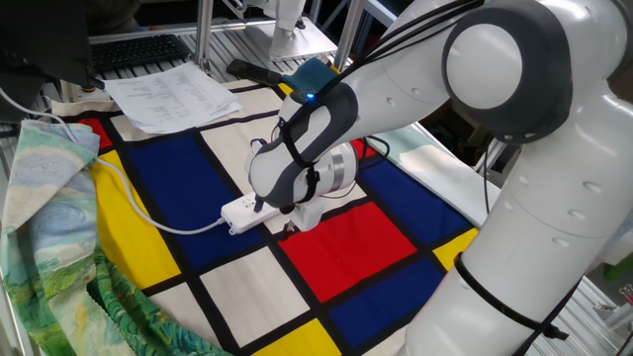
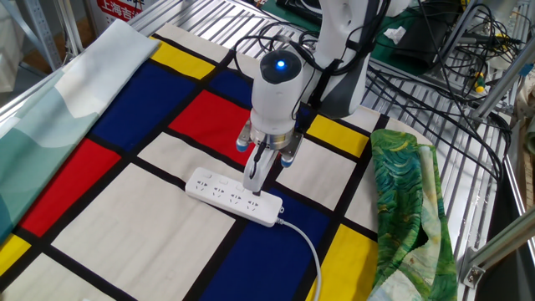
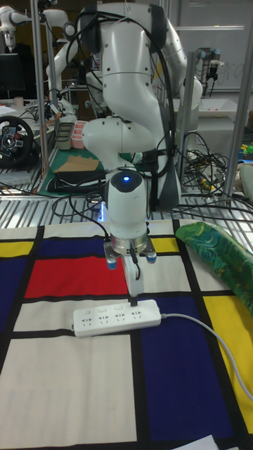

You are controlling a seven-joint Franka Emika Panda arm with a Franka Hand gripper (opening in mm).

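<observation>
A white power strip [image 2: 232, 197] with a row of sockets and small switches along its back side lies flat on the patterned cloth. Its cable leaves from the end on the right in exterior view 2. My gripper [image 2: 256, 191] points down at the strip's back side, near the cable end, its dark tip at or just above the switches. In exterior view 3 the gripper [image 3: 134, 302] appears edge-on, so the gap between its fingers is hidden. The arm covers part of the strip [image 1: 240, 211] in exterior view 1. Whether the tip touches the strip is unclear.
The cloth [image 1: 252, 297] with coloured blocks is mostly clear around the strip. A green-blue painted fabric [image 2: 410, 201] lies bunched on the cable side. Papers [image 1: 173, 97] rest on the cloth's edge, with a keyboard [image 1: 138, 51] beyond. The cable [image 3: 217, 334] curves across the cloth.
</observation>
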